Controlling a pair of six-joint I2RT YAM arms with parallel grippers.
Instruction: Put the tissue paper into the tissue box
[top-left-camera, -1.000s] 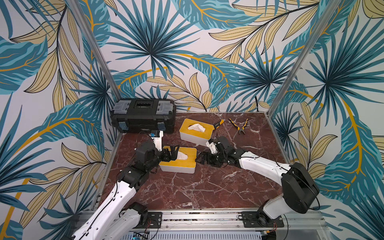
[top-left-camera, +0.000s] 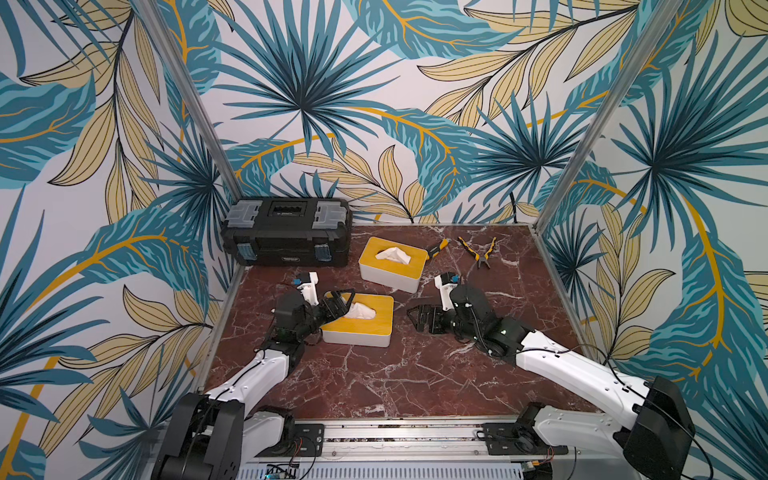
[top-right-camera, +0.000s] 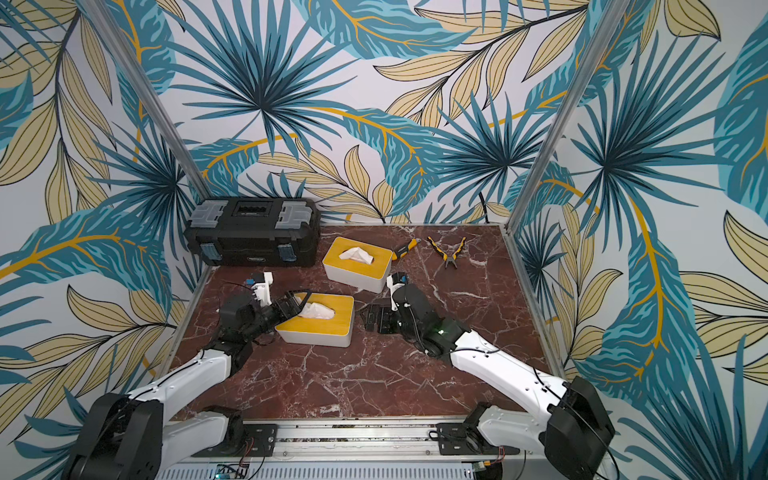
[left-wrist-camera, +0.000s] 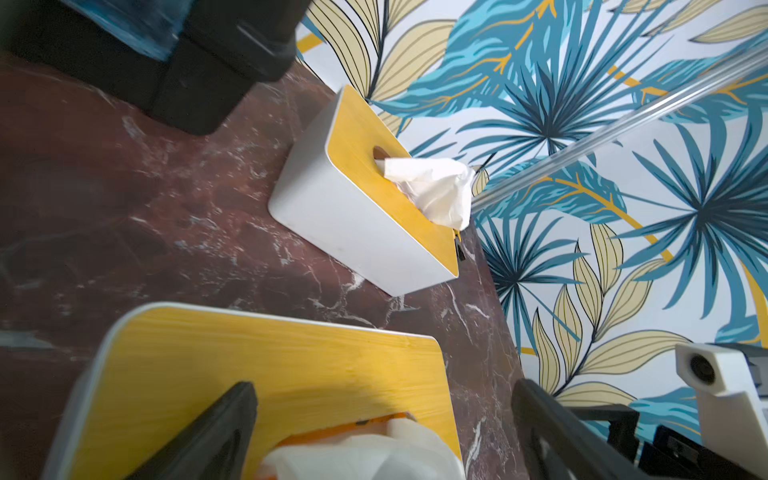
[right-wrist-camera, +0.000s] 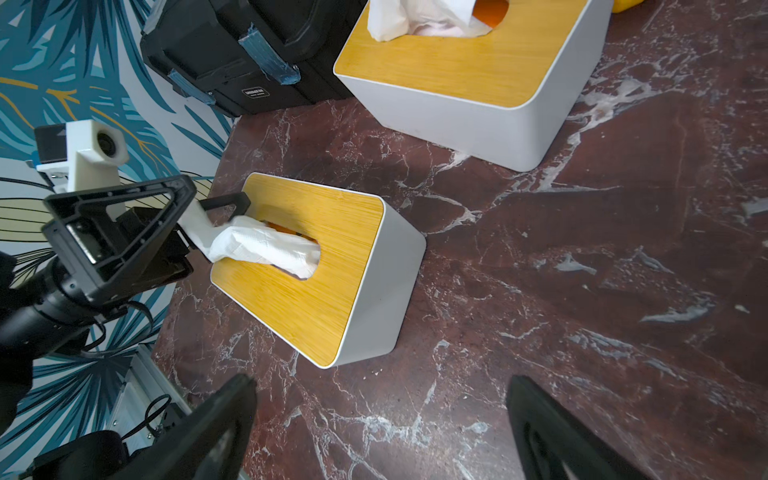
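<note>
The nearer tissue box (top-left-camera: 357, 339), white with a yellow wooden lid, stands left of the table's middle. White tissue paper (right-wrist-camera: 268, 246) sticks out of its oval slot and lies over the lid toward my left gripper. That left gripper (top-left-camera: 337, 307) is open at the box's left part, a finger reaching over the lid by the tissue. Close up in the left wrist view, the tissue (left-wrist-camera: 372, 460) shows at the bottom edge between the blurred fingers. To the right of the box, apart from it, my right gripper (top-left-camera: 424, 318) is open above bare table, its fingers (right-wrist-camera: 204, 432) empty.
A second tissue box (top-left-camera: 389, 277) with tissue in its slot stands behind the first. A black toolbox (top-left-camera: 286, 232) fills the back left. A yellow-black tool (top-left-camera: 437, 249) and pliers (top-left-camera: 478, 252) lie at the back. The front and right of the table are clear.
The right gripper has shifted right, away from the box. The near tissue is spread differently over the lid.
</note>
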